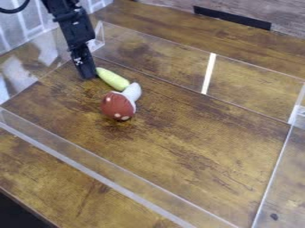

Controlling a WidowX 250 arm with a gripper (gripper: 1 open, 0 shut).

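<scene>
A black gripper [86, 69] reaches down from the top left, its tips low by the left end of a pale yellow-green elongated object [112, 79]. It looks shut, with nothing clearly between its fingers, though the tips are small to see. A toy mushroom [119, 105] with a spotted red cap and white stem lies on its side just below and right of the yellow object.
A clear-walled enclosure [209, 73] borders the wooden work surface [197, 151], with a white strip on its far side. The right and front of the floor are clear.
</scene>
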